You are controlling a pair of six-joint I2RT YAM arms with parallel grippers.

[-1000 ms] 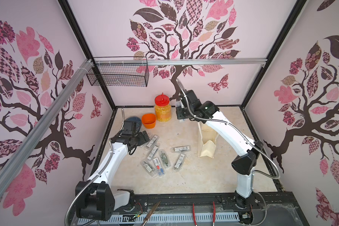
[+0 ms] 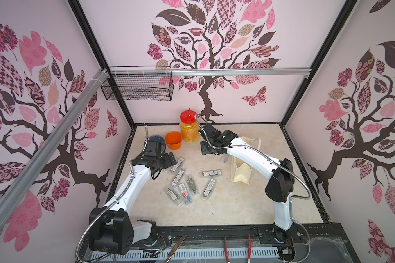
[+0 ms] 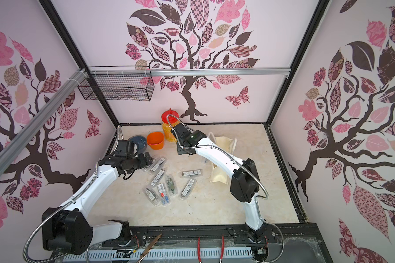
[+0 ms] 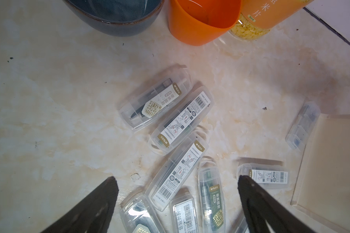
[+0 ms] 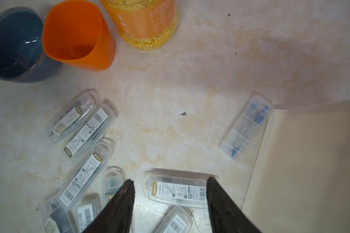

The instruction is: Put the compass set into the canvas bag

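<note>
Several clear plastic compass sets, most with white labels, lie on the table; one [image 5: 177, 190] lies crosswise below my right gripper, whose fingers are parted with nothing seen held. A labelled set [image 4: 174, 176] lies below my left gripper, which stands open and empty. An unlabelled case with blue bits [image 5: 245, 126] lies beside the cream canvas bag [image 2: 241, 171] on the right, partly behind the right arm in the top views.
A blue bowl [image 5: 17, 54], orange cup [image 3: 155, 140] and yellow jar with red lid [image 2: 189, 130] stand at the back. A wire basket [image 2: 136, 87] hangs above left. The table's front and right are fairly clear.
My right arm was higher about a second ago and has since come down over the middle of the table. The left arm is nearly unchanged.
</note>
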